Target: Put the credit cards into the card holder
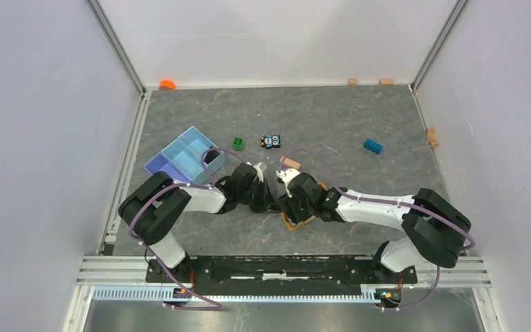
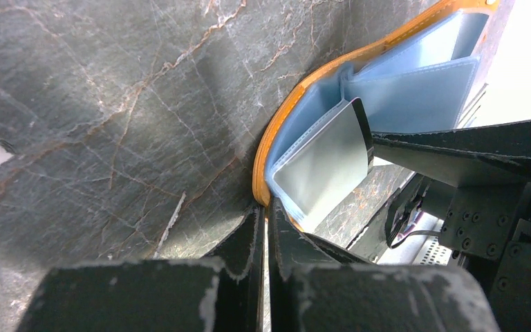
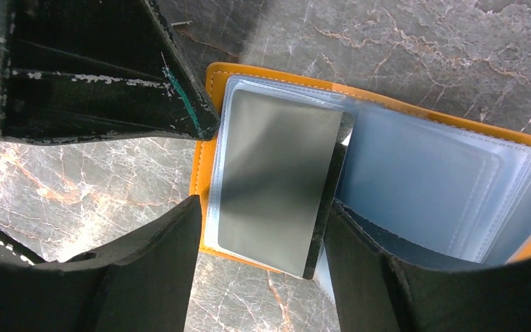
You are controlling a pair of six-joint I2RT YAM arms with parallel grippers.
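The card holder [image 3: 422, 173] lies open on the table, orange outside with clear bluish sleeves. A grey card [image 3: 273, 173] sits nearly all the way inside its end sleeve; only a thin black strip shows along the sleeve's mouth. My left gripper is shut on the holder's orange edge at one corner. Spread over the card, my right gripper stands open, with one finger [image 3: 349, 232] at the card's black edge and the other past the holder's end. From the top view, the arms mostly cover the holder's orange rim [image 1: 292, 225].
A blue compartment box [image 1: 183, 153] stands at the left, holding a black item. Further back lie a green block [image 1: 238, 144], a dark patterned object [image 1: 270, 141], a wooden block [image 1: 290, 162] and a blue brick [image 1: 373, 146]. The back right is mostly clear.
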